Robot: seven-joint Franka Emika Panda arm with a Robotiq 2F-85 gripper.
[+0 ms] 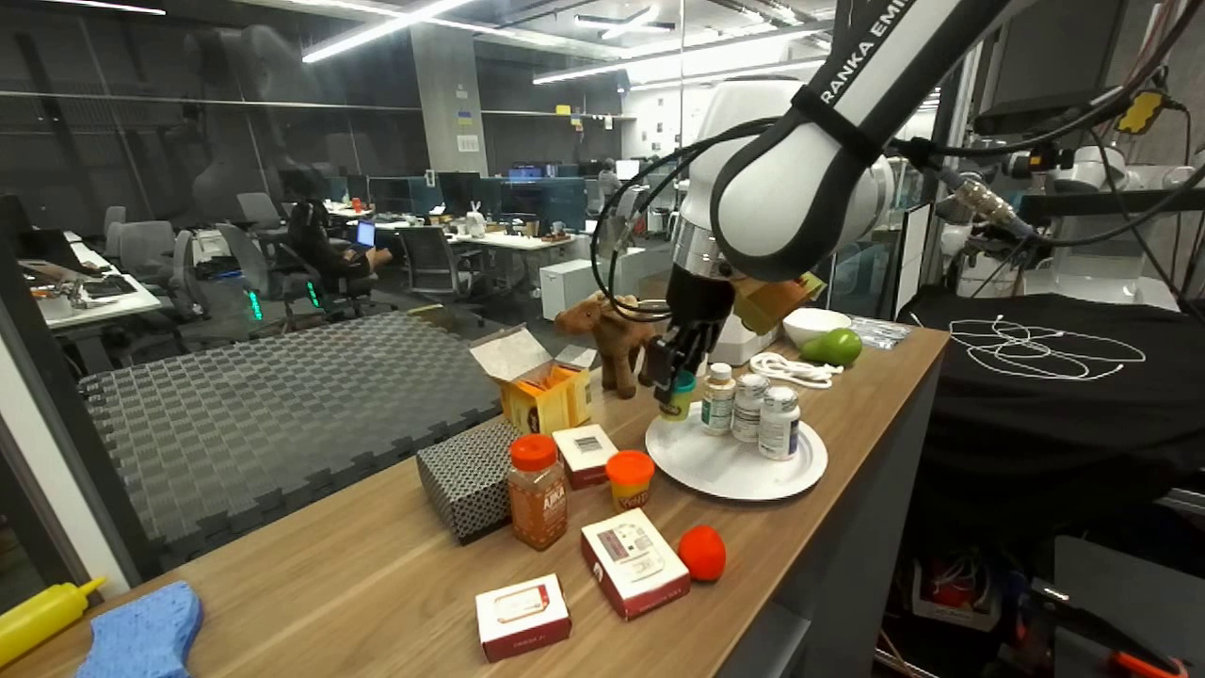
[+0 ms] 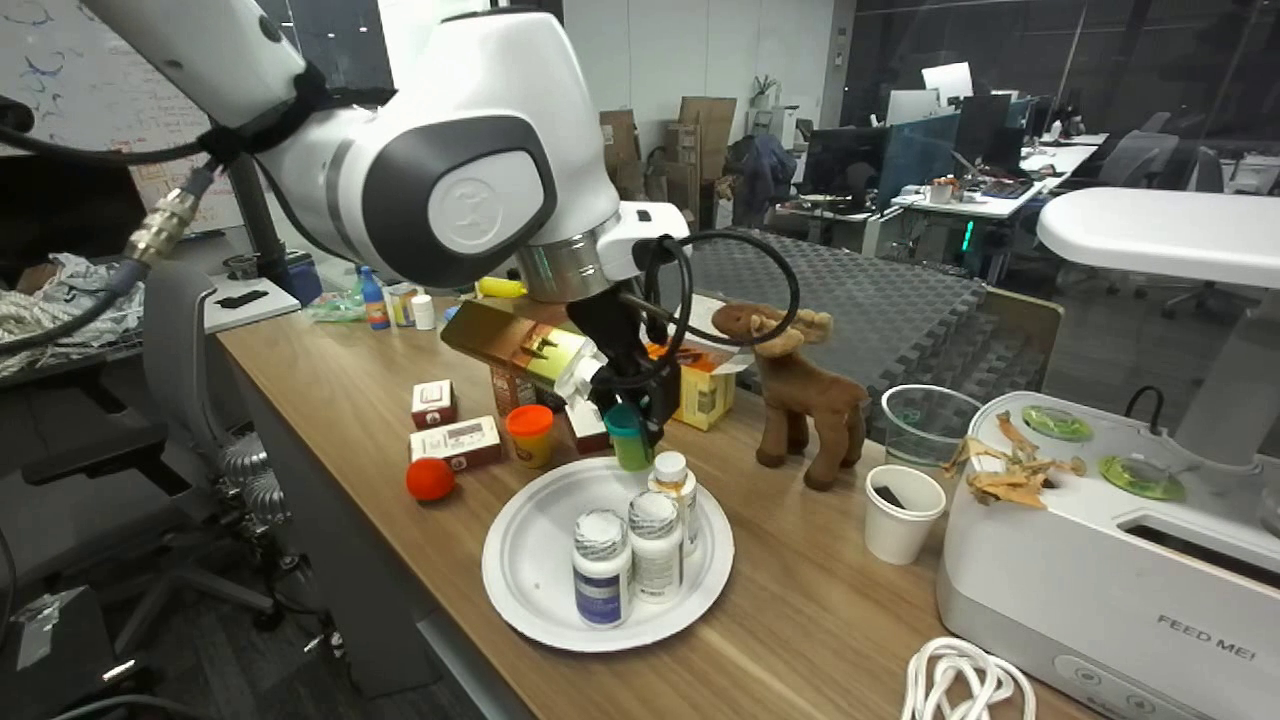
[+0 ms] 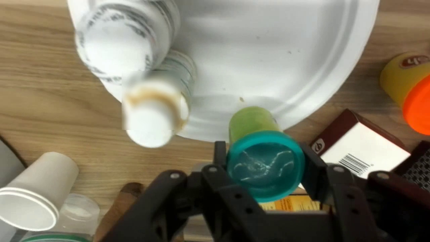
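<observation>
Between my fingers is a small tub with a teal lid [image 3: 266, 165] and a yellow-green body. My gripper [image 2: 636, 438] is shut on it, one finger on each side of the lid in the wrist view. The tub is over the rim of a white plate [image 1: 723, 476], on the side facing the yellow box; whether it touches the plate I cannot tell. On the plate stand three upright bottles: one with a narrow cap [image 1: 718, 397], a white one in the middle [image 2: 655, 546] and a white one with a blue label [image 2: 601, 570].
Close to the plate are an orange-lidded tub [image 1: 629, 479], a red-and-white box [image 1: 585, 454] and an orange ball [image 1: 702, 553]. A plush moose [image 2: 801, 390], a paper cup [image 2: 902, 514] and a white appliance [image 2: 1104, 564] flank the other side. The plate's middle is bare.
</observation>
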